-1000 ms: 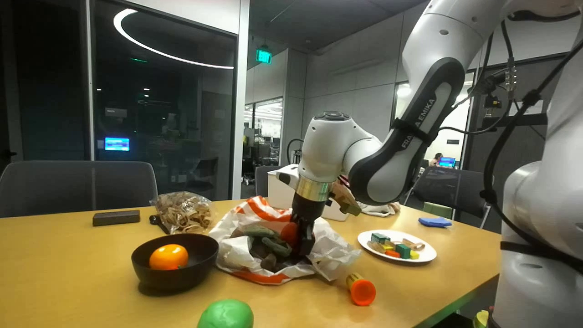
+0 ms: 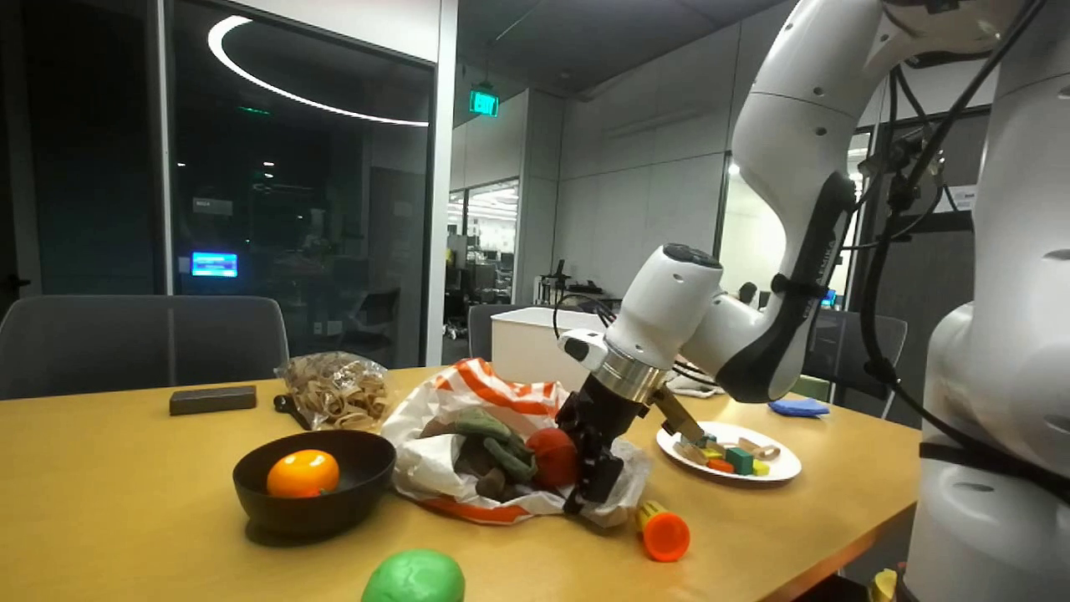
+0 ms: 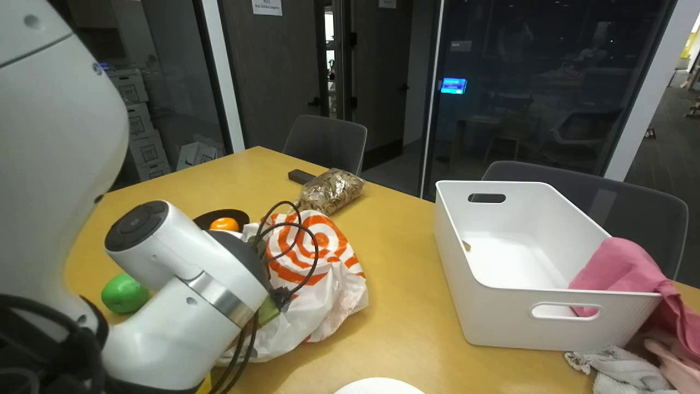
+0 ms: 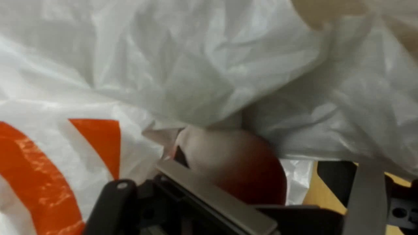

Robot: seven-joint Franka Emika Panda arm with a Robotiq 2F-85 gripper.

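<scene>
A white plastic bag (image 2: 451, 386) with orange stripes lies open on the table. Dark green and brown items (image 2: 491, 451) and a round red item (image 2: 552, 458) show at its mouth. Tilted down at the bag's right side is my gripper (image 2: 589, 483), right beside the red item. In the wrist view its fingers are apart, one of the fingers (image 4: 219, 195) in front of the round red item (image 4: 250, 168) and the other further right. Crumpled bag plastic (image 4: 176, 66) fills most of that view. Whether the fingers touch the red item, I cannot tell.
A black bowl (image 2: 353, 488) holding an orange fruit (image 2: 303, 471) stands left of the bag. Nearby are a green round item (image 2: 414, 579), an orange-capped container (image 2: 664, 533) and a white plate (image 2: 784, 470) with blocks. A white bin (image 3: 525, 322) stands apart on the table.
My gripper has shifted right and tilted, leaving more of the red item in sight. The red item sits slightly further right and lower. The black bowl has slid a little left.
</scene>
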